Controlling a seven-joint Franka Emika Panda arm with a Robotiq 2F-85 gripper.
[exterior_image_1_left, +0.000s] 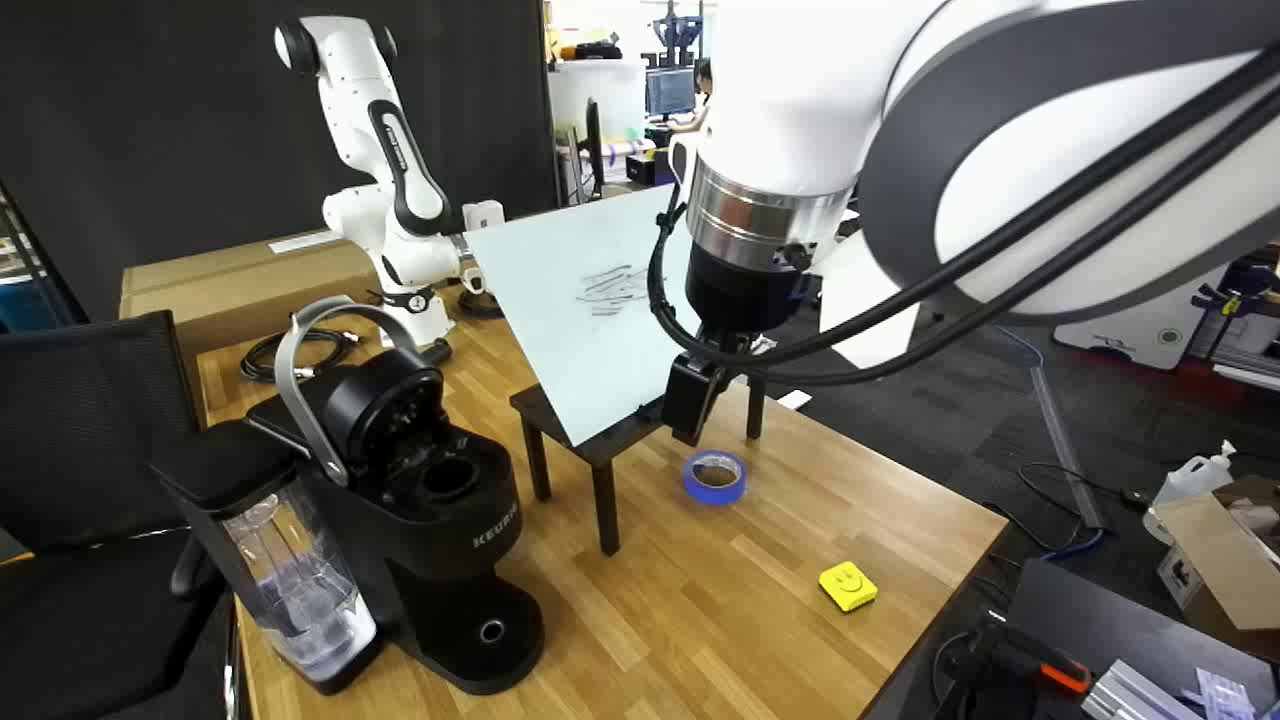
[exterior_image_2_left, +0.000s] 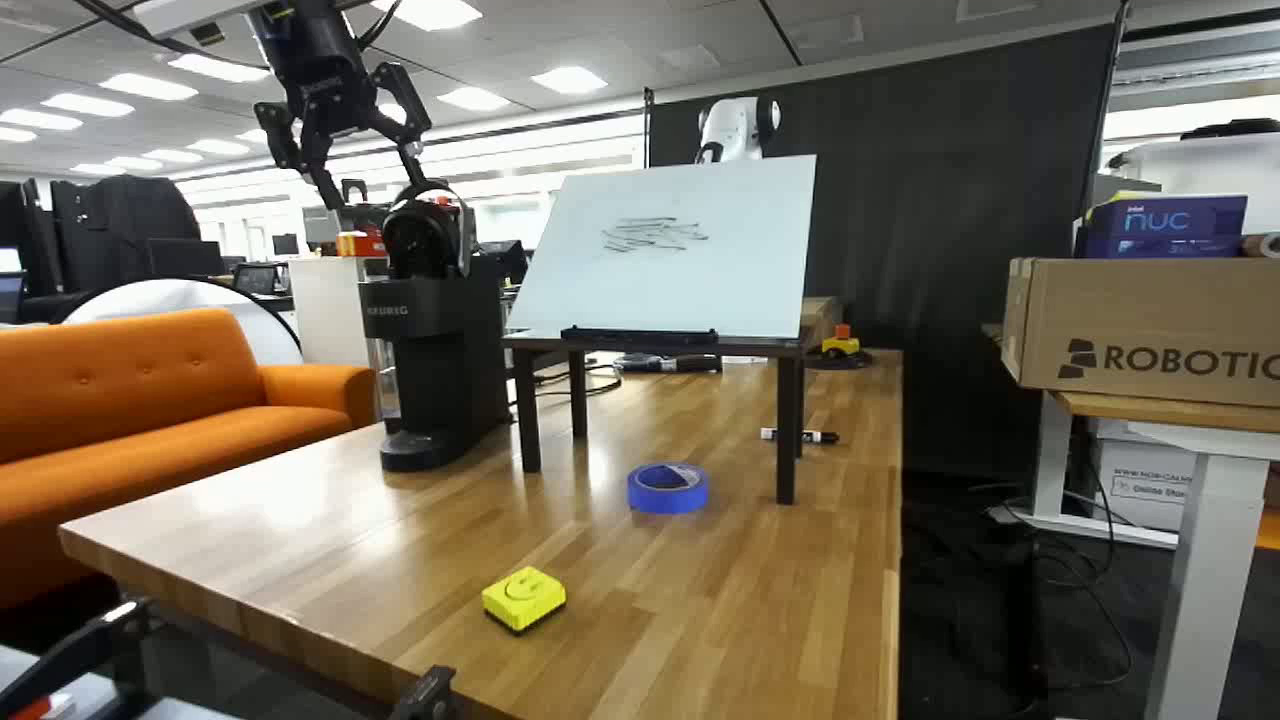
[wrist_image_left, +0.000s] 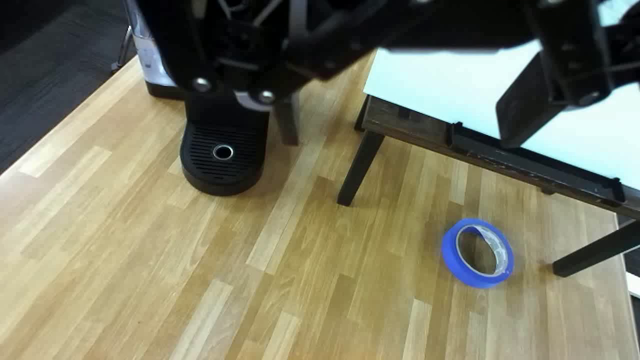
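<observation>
High above the table, my gripper is open, its two fingers spread wide with nothing between them. In the wrist view the dark fingers stand far apart at the top. A white board with black scribbles leans on a small dark stand. A yellow block with a smiley face lies near the table's front edge, outside the wrist view. The roll of blue tape lies flat in front of the stand. A black Keurig coffee machine has its lid raised, and its drip tray is empty.
A black marker lies behind one stand leg. Another white arm stands at the table's far end, near coiled cables. The wooden table is clear in front of the coffee machine and around the yellow block.
</observation>
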